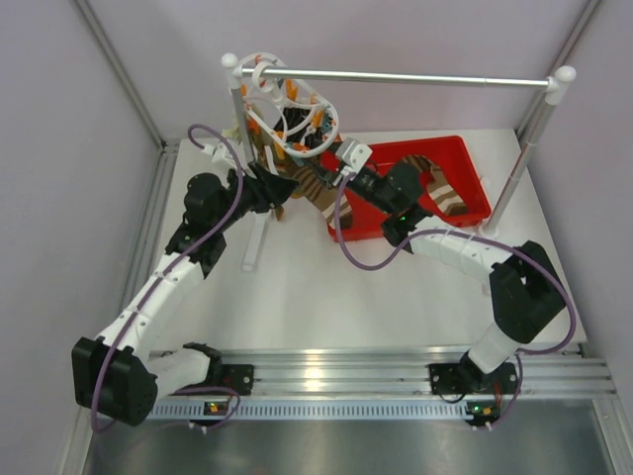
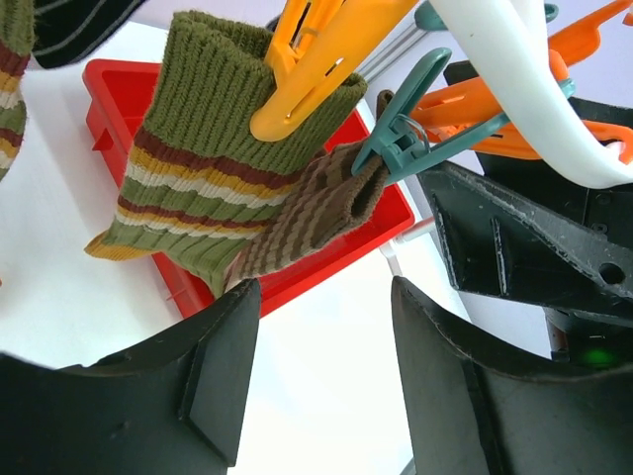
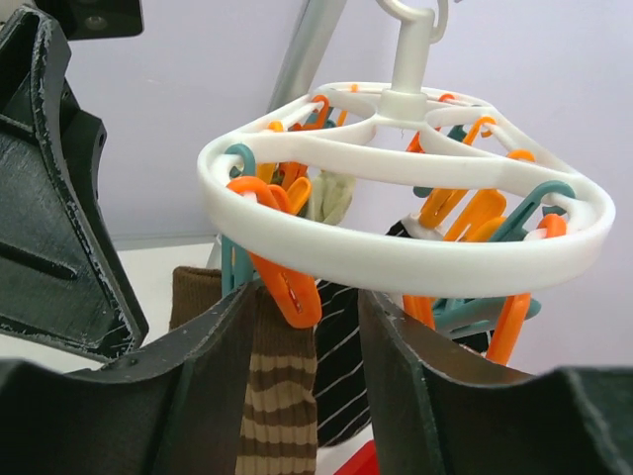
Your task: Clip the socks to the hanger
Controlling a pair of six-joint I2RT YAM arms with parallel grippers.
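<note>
The round white hanger (image 1: 326,139) hangs from the rail with orange, yellow and teal clips round it. A brown striped sock (image 2: 315,213) hangs at a teal clip (image 2: 406,134), and a green striped sock (image 2: 198,168) hangs below a yellow clip (image 2: 312,74). In front of the brown sock, my left gripper is open with nothing between its fingers. My right gripper stands open at the hanger's rim; an orange clip (image 3: 295,295) shows in the gap between its fingers, and the brown sock hangs beyond. Contact with that clip cannot be told.
A red bin (image 1: 455,158) with another brown striped sock (image 1: 442,188) in it stands behind the right arm. A black striped sock (image 3: 339,371) hangs under the hanger. Both grippers are close together here. The front of the white table (image 1: 316,307) is clear.
</note>
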